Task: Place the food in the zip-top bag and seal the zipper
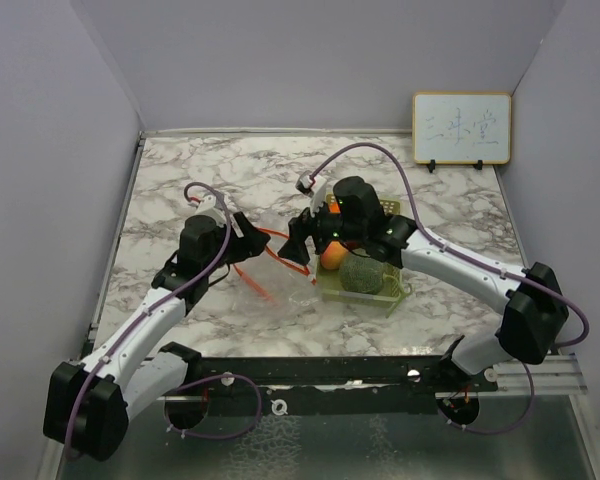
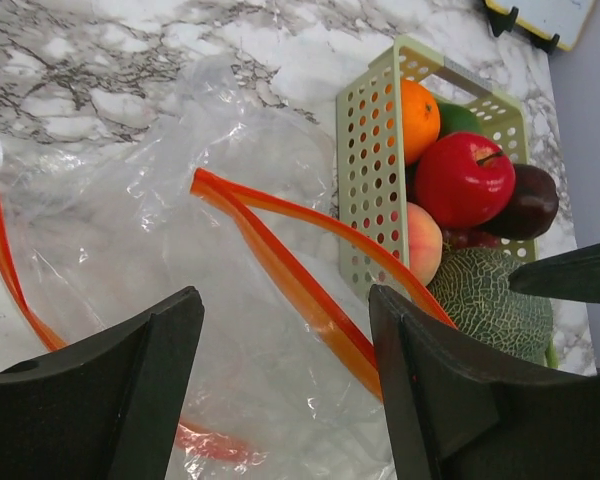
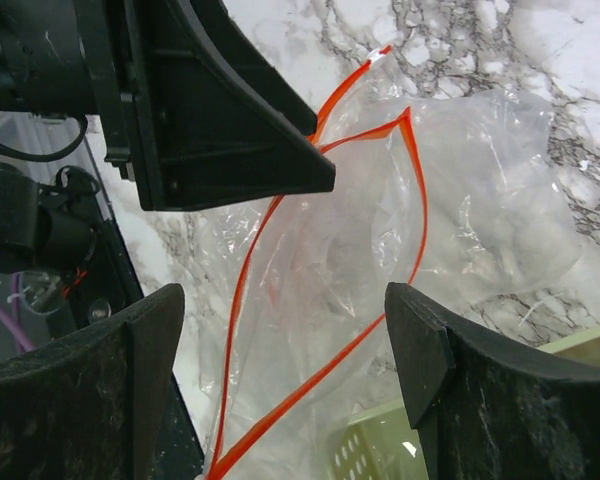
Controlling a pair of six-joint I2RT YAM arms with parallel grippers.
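The clear zip top bag [image 2: 130, 240] with orange-red zipper strips [image 3: 330, 370] lies open and crumpled on the marble table. My left gripper [image 1: 248, 232] and my right gripper [image 1: 302, 242] hover over it, both open, with no food between their fingers. The food sits in a green perforated basket [image 2: 370, 150] right of the bag: an orange [image 2: 420, 120], red apple [image 2: 465, 180], peach [image 2: 424, 255], eggplant [image 2: 528, 205] and melon [image 2: 495, 300], with a green item behind the apple.
A whiteboard [image 1: 460, 125] stands at the back right. The back of the table [image 1: 230, 165] is otherwise clear. Side walls bound the workspace.
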